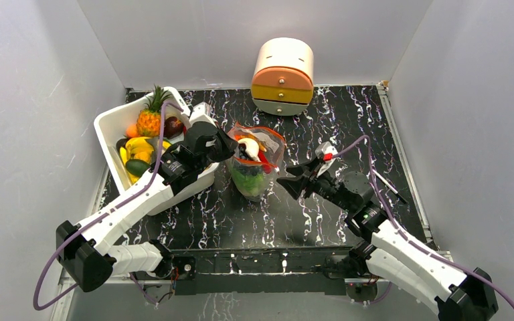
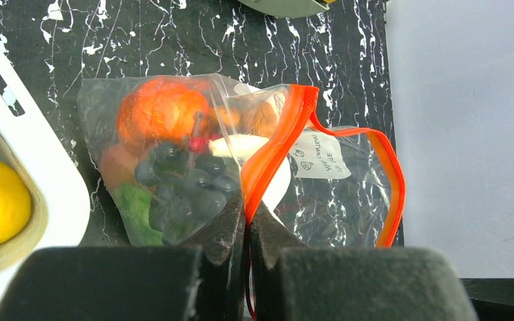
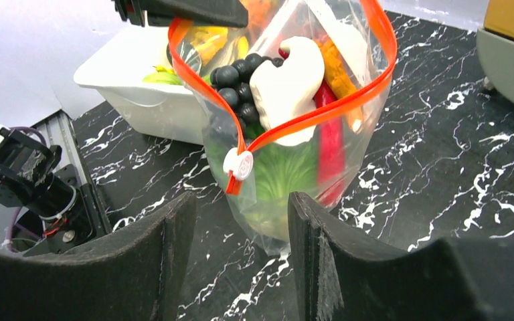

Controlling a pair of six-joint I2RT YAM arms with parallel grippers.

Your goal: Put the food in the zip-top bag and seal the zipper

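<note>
The zip top bag (image 1: 254, 174) stands on the marble table, filled with food: dark grapes (image 3: 234, 87), a white item (image 3: 284, 87), a red pepper (image 3: 329, 160) and greens. Its orange zipper rim is open, with a white slider (image 3: 238, 162) at the near corner. My left gripper is shut on the bag's rim at its left side. My right gripper stands part open to the right of the bag, below the slider in the right wrist view, with nothing between its fingers.
A white bin (image 1: 110, 127) of fruit and vegetables sits at the left. A small drawer cabinet (image 1: 282, 63) stands at the back. A pen-like object (image 1: 395, 190) lies at the right, behind the right arm. The front middle of the table is clear.
</note>
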